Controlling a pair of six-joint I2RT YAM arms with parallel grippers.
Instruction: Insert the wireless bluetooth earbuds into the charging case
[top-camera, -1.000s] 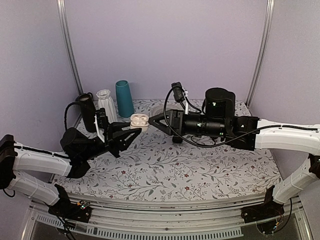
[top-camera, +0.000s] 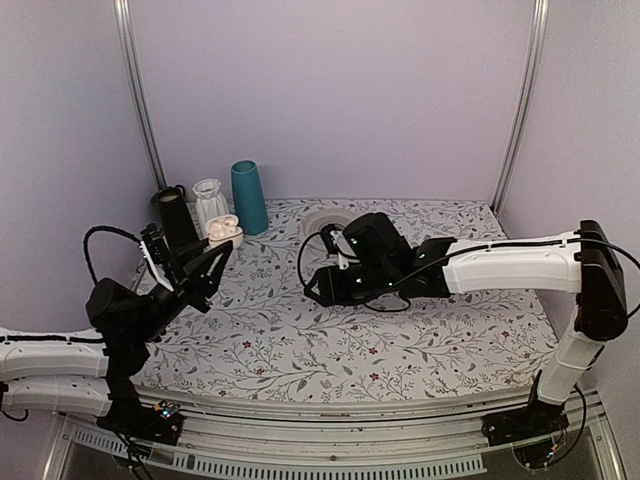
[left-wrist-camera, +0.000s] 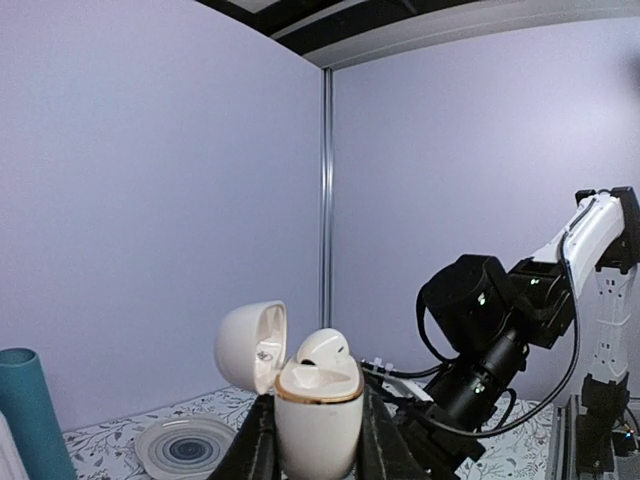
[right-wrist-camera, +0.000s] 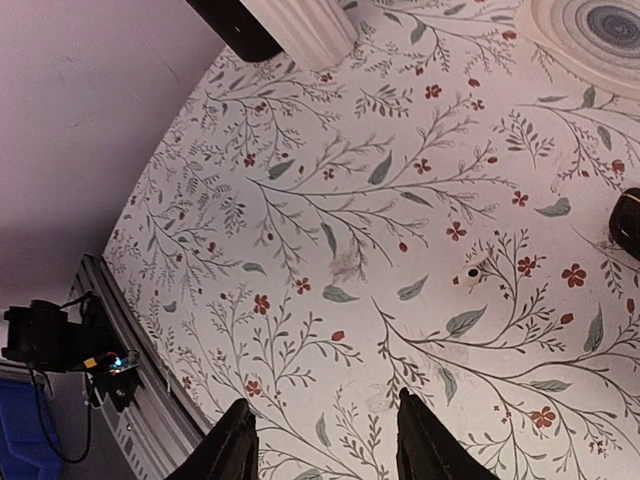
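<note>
My left gripper (top-camera: 220, 256) is shut on the white charging case (left-wrist-camera: 318, 435), which it holds upright. The case's lid (left-wrist-camera: 248, 348) stands open on the left in the left wrist view. A rounded white earbud (left-wrist-camera: 325, 347) shows at the far side of the case; the nearer slot (left-wrist-camera: 315, 382) looks empty. My right gripper is open, its fingers low in the right wrist view with nothing between them. In that view a small pale speck (right-wrist-camera: 474, 272) with a dark dot lies on the cloth; whether it is an earbud I cannot tell.
A teal cylinder (top-camera: 249, 198), a white ribbed vase (top-camera: 207, 199) and a black bottle (top-camera: 174, 216) stand at the back left. A round dish (left-wrist-camera: 186, 446) lies at the back. A small black object (right-wrist-camera: 628, 222) sits on the patterned cloth. The front middle is clear.
My left gripper has drawn back leftward with the case, away from the right one. The right arm has swung left and lower, and its gripper now points down over the cloth.
</note>
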